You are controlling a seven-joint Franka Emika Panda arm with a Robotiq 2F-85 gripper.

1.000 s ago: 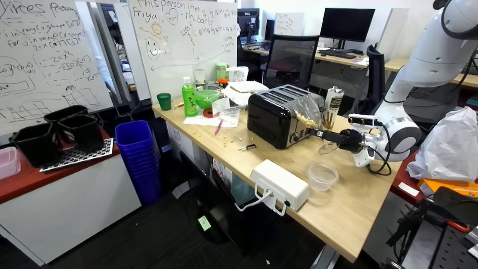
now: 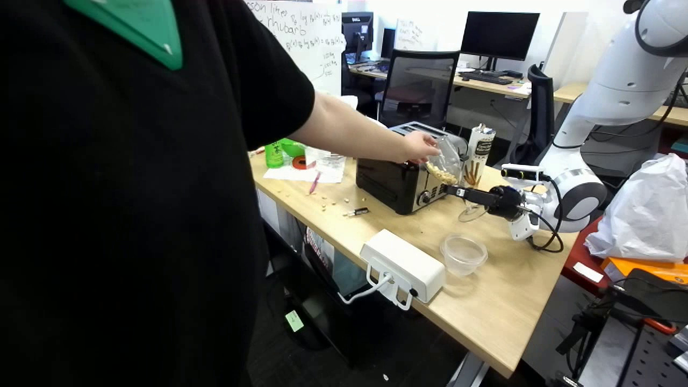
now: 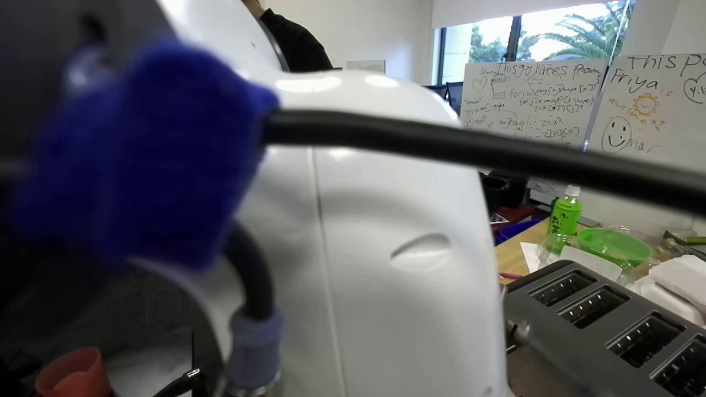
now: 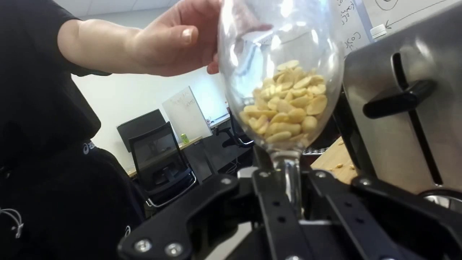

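Note:
A clear stemmed glass (image 4: 242,82), part filled with pale nuts (image 4: 288,108), is held by its stem in my gripper. Its bowl tilts beside the toaster in exterior view 1, where the nuts (image 2: 442,173) lie along its lower side and my gripper (image 2: 446,188) closes on the stem below. A person's hand (image 4: 186,39) reaches to the upper part of the bowl; whether it touches the glass is hard to tell. On the table stands a clear round plastic tub (image 2: 464,255), seemingly empty.
The black toaster (image 2: 390,184) stands right beside the glass. A white box (image 2: 403,264) sits on the front edge, and a paper-towel-like canister (image 2: 478,151) is behind. Loose nuts and a marker (image 2: 357,212) lie on the table, which is bare at the front right.
A person in black has come in at the left and stretched an arm over the toaster to the glass. My arm, gripper and glass look unmoved.

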